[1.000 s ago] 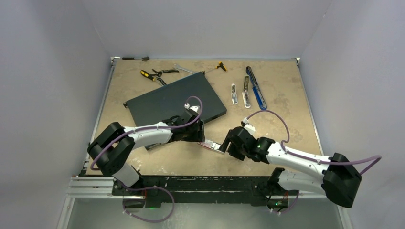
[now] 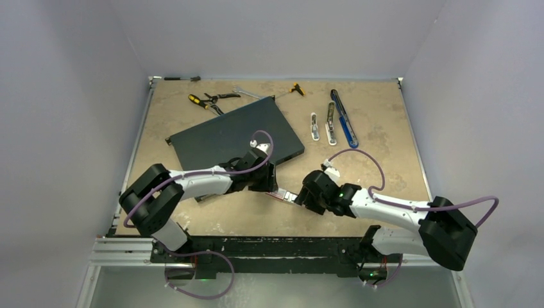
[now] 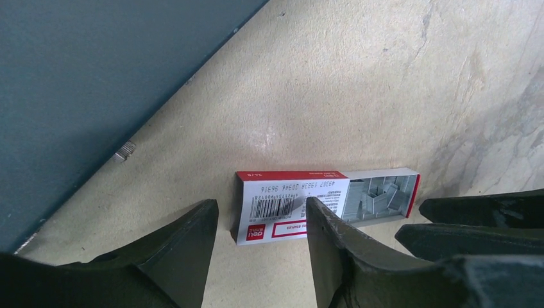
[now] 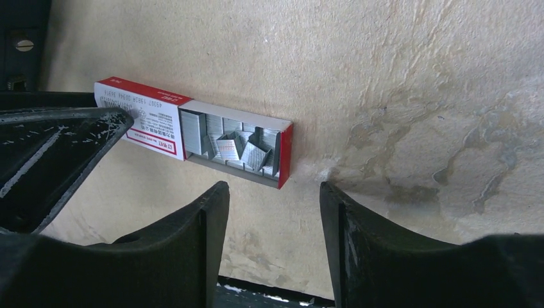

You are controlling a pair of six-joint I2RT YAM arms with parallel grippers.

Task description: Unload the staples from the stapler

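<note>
A red-and-white staple box lies on the table with its tray slid partly out, showing loose staple strips inside. My left gripper is part open over the box's covered end, nothing clearly between its fingers. My right gripper is part open just beside the tray's end, with empty space between its fingertips. Among the tools at the back right stand two small staplers.
A large dark panel covers the back left. Pliers, a wrench and a long blue stapler lie along the back. The table's right side is fairly clear.
My right arm has shifted slightly, its gripper a little closer down to the table near the box's tray end. The left arm has barely moved.
</note>
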